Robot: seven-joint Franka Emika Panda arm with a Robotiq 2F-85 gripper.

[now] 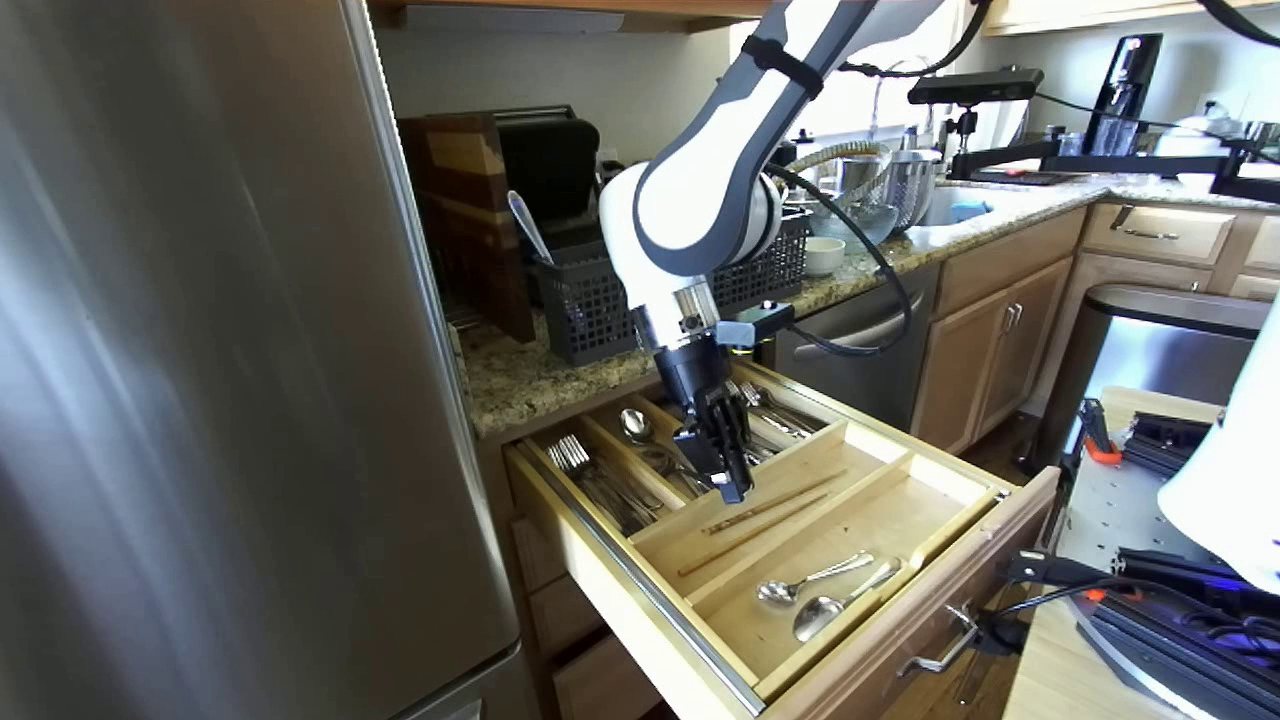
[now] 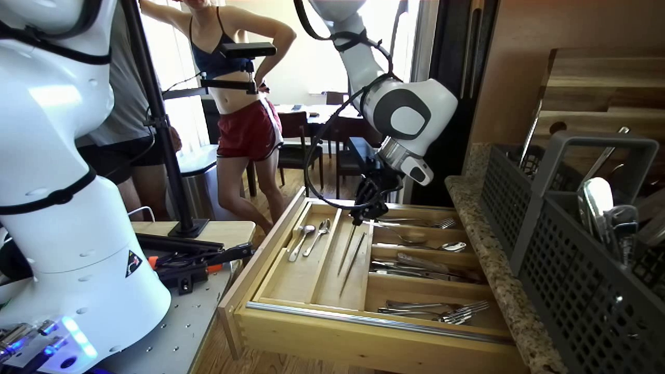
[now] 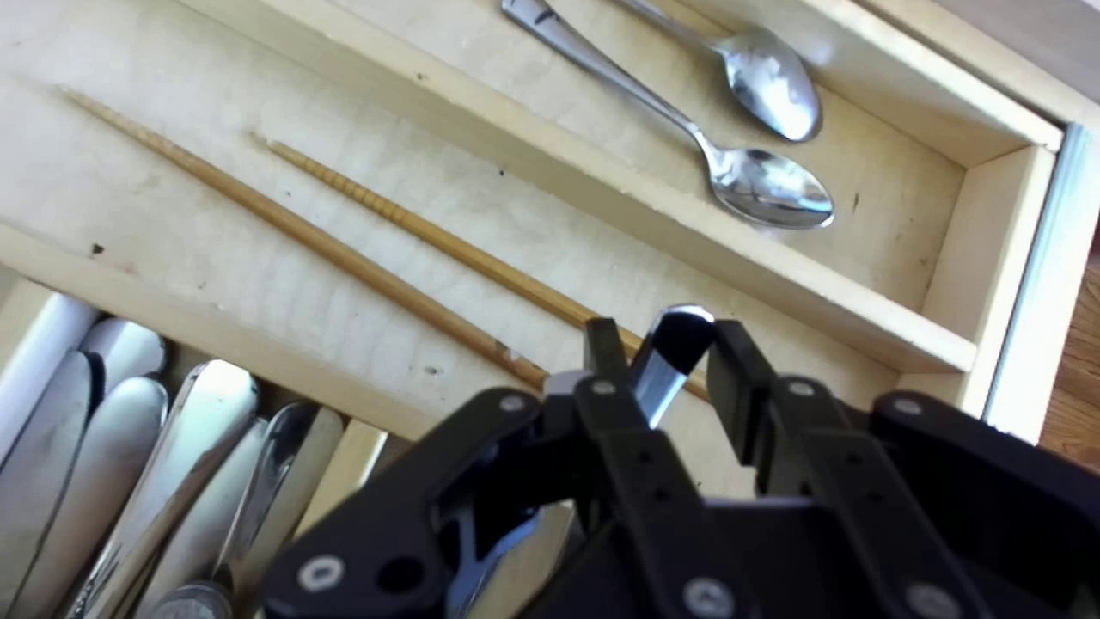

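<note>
My gripper is shut on a silver utensil (image 3: 662,377), whose shiny handle end shows between the fingertips in the wrist view. The rest of that utensil is mostly hidden by the gripper, so I cannot tell its kind. In exterior view 1 the gripper (image 1: 733,488) hangs over the open drawer, close to the divider between the chopstick compartment and the rear cutlery slots. Exterior view 2 shows the gripper (image 2: 357,218) above one end of the chopsticks. Two wooden chopsticks (image 3: 309,235) lie apart in their long compartment.
Two spoons (image 3: 768,187) lie in the front compartment. Rear slots hold forks (image 1: 573,462), spoons (image 1: 635,422) and knives (image 2: 424,265). Wooden dividers (image 3: 577,186) separate the compartments. A dark dish rack (image 1: 584,314) stands on the counter behind the drawer.
</note>
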